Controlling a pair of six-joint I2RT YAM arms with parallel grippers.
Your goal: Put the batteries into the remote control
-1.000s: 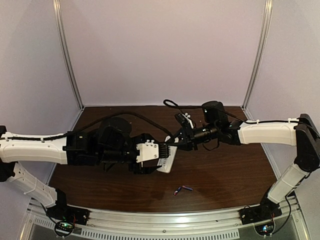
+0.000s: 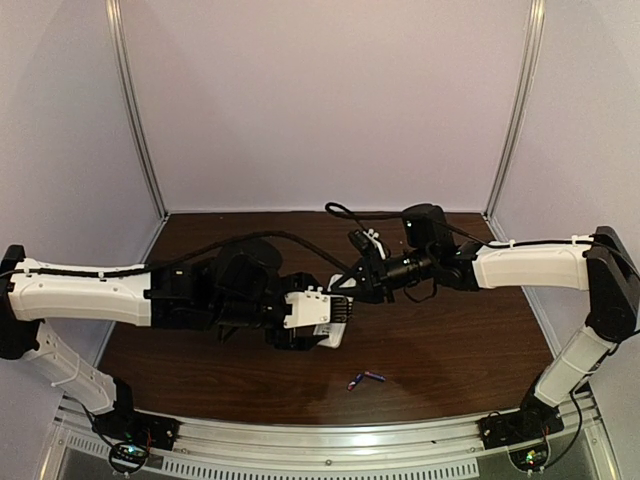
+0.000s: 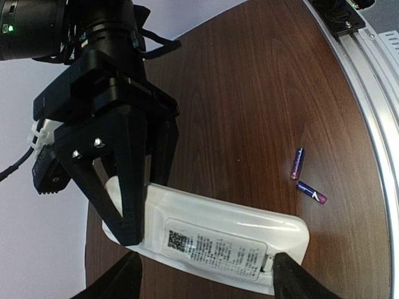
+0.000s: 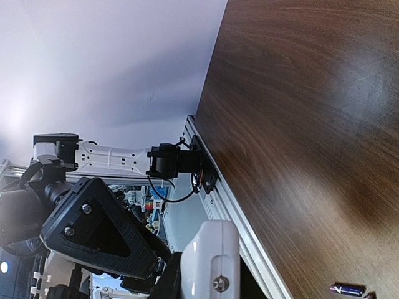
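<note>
A white remote control [image 3: 206,240], label side showing in the left wrist view, is held in the air by my right gripper, shut on its far end. My left gripper is part open around the remote's near end, its fingertips at the bottom edge; whether they touch is unclear. In the top view the remote [image 2: 332,335] is largely hidden by the left arm. Two purple batteries lie on the table below, one also at the bottom of the right wrist view [image 4: 346,288].
The dark wooden table [image 2: 450,370] is otherwise clear. A metal rail [image 2: 330,432] runs along its front edge, with walls at the back and sides. Both arms meet over the middle of the table.
My left gripper has moved slightly to the right along the remote in the top view. The right gripper and remote have moved very little, slightly downward in the image.
</note>
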